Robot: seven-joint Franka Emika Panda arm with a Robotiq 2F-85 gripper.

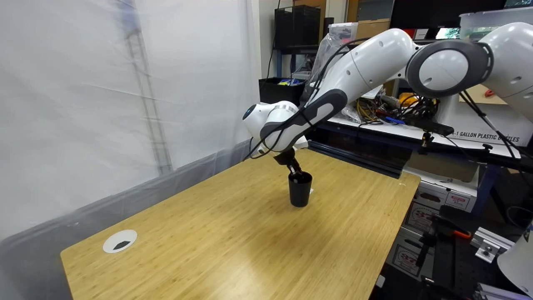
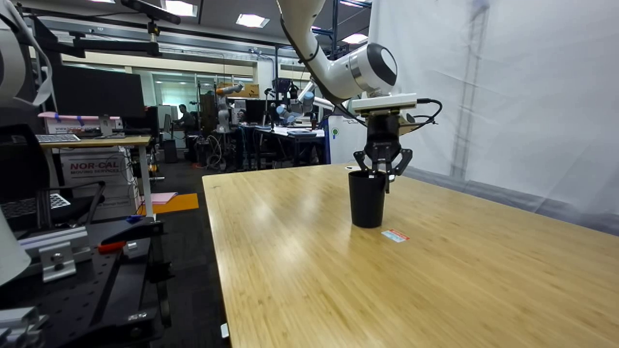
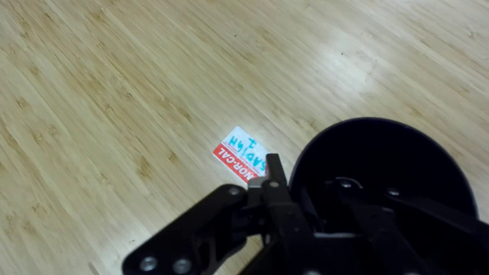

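Observation:
A black cup (image 1: 300, 192) is upright at the far part of the wooden table; whether its base touches the tabletop I cannot tell. My gripper (image 2: 380, 176) points down at its rim and is shut on the wall, one finger inside the cup and the other outside. In the wrist view the cup's dark opening (image 3: 380, 151) fills the lower right, and the outer finger (image 3: 276, 176) lies along its left edge. The inside is too dark to make out any contents.
A red-and-white label (image 3: 240, 156) lies flat beside the cup, partly covered by my finger in the wrist view. A white disc (image 1: 120, 241) with a dark opening is set at the table's near-left corner in exterior view 1. Most of the tabletop (image 1: 215, 245) is bare.

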